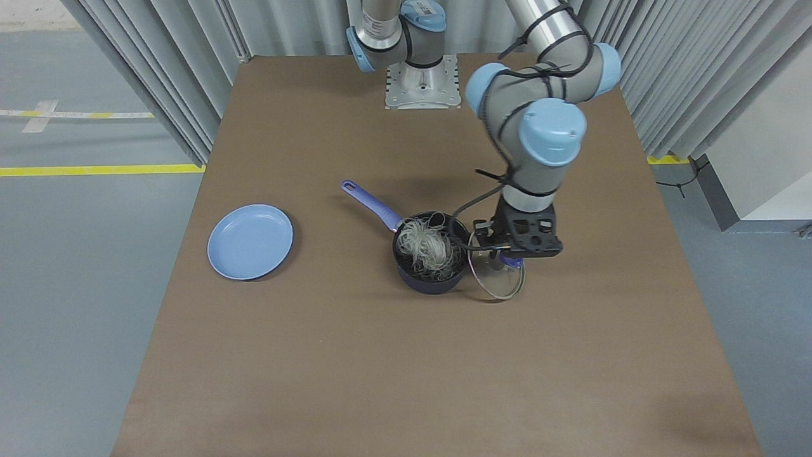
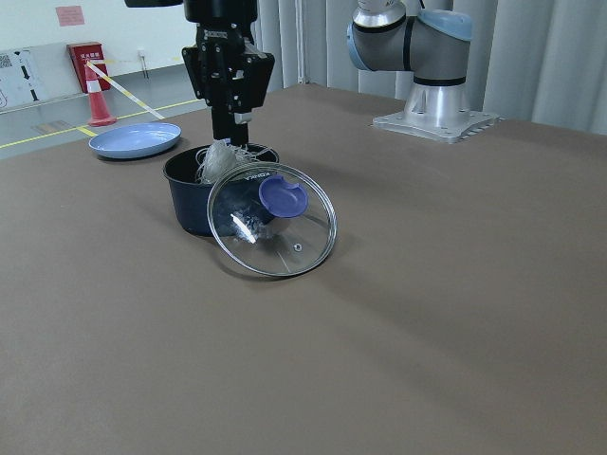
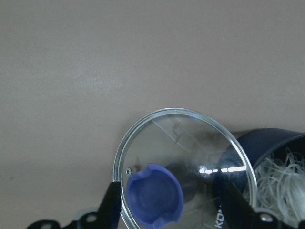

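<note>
A dark blue pot (image 1: 407, 270) with a purple handle (image 1: 369, 202) holds a tangle of white noodle-like strands (image 1: 426, 247). A glass lid (image 2: 275, 246) with a blue knob (image 2: 283, 197) leans upright against the pot's side. My gripper is just above the lid and pot rim, its two fingers apart on either side of the knob in the wrist view; whether they touch anything is unclear.
A light blue plate (image 1: 249, 242) lies left of the pot. My arm's base (image 1: 422, 95) stands at the back of the table (image 1: 327, 358). The front of the table is clear.
</note>
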